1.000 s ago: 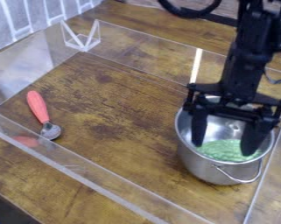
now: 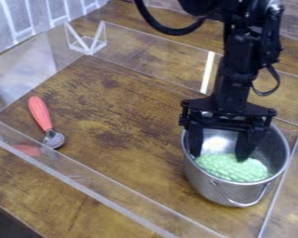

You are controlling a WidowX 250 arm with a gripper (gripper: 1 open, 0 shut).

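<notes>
A steel pot (image 2: 232,193) with a wire handle stands at the right front, with pale green, bumpy contents (image 2: 232,167) in its bottom. My black gripper (image 2: 223,141) hangs over the pot's rear part, its fingers reaching down inside the rim. It is open, and nothing clear shows between the fingers. A scoop with a red handle (image 2: 40,112) and a metal head lies on the wooden table at the left.
Clear plastic walls surround the wooden work area (image 2: 114,121), with a small white bracket (image 2: 86,41) at the back left. The middle and left of the table are mostly free.
My gripper has moved left and slightly back, uncovering more of the green contents. The pot has shifted slightly left and toward the front. The scoop is unmoved.
</notes>
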